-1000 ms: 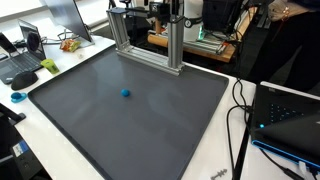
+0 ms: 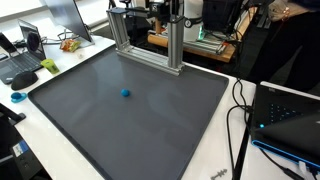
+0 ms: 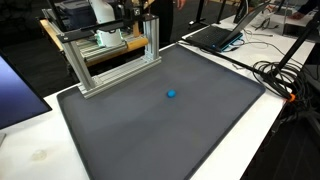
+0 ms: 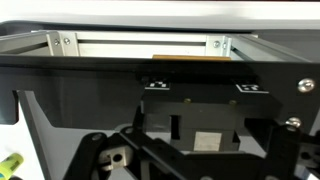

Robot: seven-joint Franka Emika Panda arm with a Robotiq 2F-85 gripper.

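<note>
A small blue object (image 2: 125,93) lies alone on the grey mat (image 2: 120,130), left of the middle in exterior view 1. In exterior view 2 the same blue object (image 3: 171,94) is right of the mat's centre. My gripper is open in the wrist view, its two patterned fingertips well apart and nothing seen held between them. A dark horizontal bar (image 4: 80,82) crosses that view close to the fingers. The blue object is out of the wrist view. How the fingers stand in the exterior views is too small and dark to tell.
A metal frame (image 3: 120,75) stands along one mat edge. A dark laptop-like case (image 2: 285,125) and cables sit on the right in exterior view 1. A yellow-green item (image 2: 49,65) lies off the mat's far left. Most of the mat is clear.
</note>
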